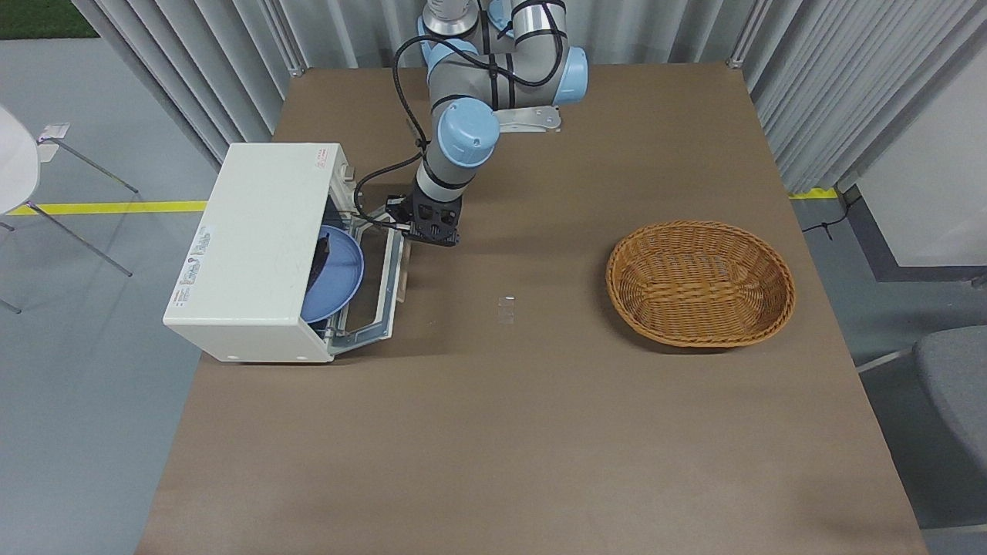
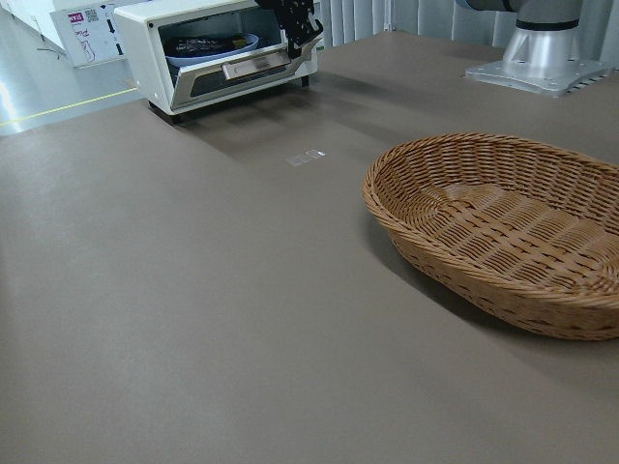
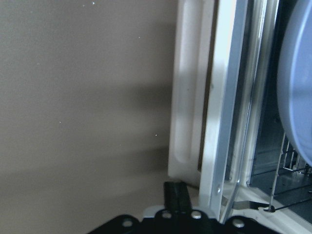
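Note:
A white toaster oven (image 1: 245, 250) stands on the left of the table with its glass door (image 1: 365, 334) tilted partly open. A blue plate (image 1: 335, 282) with a dark object (image 2: 208, 46) on it sits inside, partly under the oven's top. My gripper is at the door's upper edge, by the handle (image 3: 187, 87); in the wrist view its dark fingers show at the bottom, close together. Whether it grips the door cannot be told.
An oval wicker basket (image 1: 700, 282) lies on the right of the brown table (image 1: 527, 425). The middle and front of the tabletop are clear.

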